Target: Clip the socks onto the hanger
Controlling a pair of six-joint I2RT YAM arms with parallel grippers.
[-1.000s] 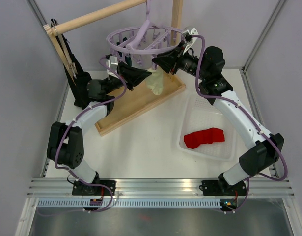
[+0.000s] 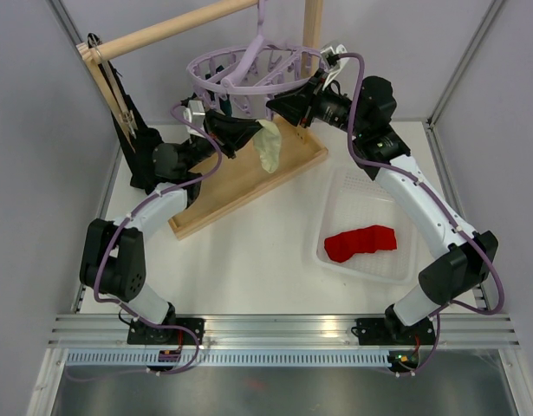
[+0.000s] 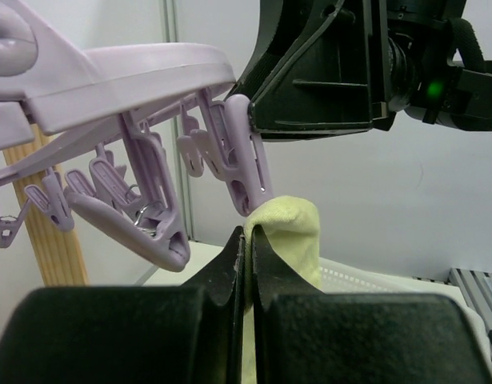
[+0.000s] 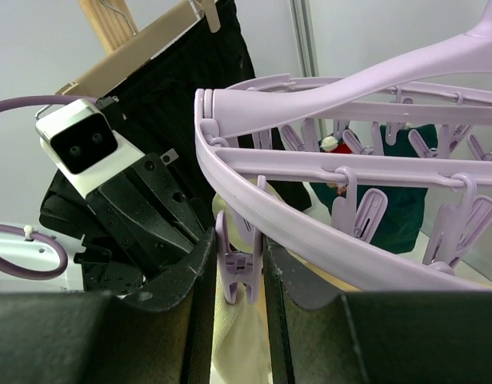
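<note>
A pale yellow sock [image 2: 268, 149] hangs from my left gripper [image 2: 260, 128], which is shut on its upper edge. In the left wrist view the sock [image 3: 292, 230] drapes over the fingertips, its fold close below a lilac clip [image 3: 247, 164]. Whether sock and clip touch, I cannot tell. The round lilac hanger [image 2: 253, 87] is above both grippers. My right gripper is shut on one hanger clip [image 4: 239, 260], and the sock [image 4: 234, 336] shows just behind and below it. A red sock [image 2: 360, 243] lies in the white basket.
The white basket [image 2: 325, 251] stands at the right of the table. Behind the hanger are a wooden board [image 2: 244, 192] and wooden frame [image 2: 175, 28]. Black clothing [image 4: 182, 88] hangs on the left; a dark green sock [image 4: 406, 208] hangs from the hanger. The front middle of the table is clear.
The sock has swung a little to the left and hangs narrower. My left gripper has shifted only slightly; the right one stays at the hanger's rim.
</note>
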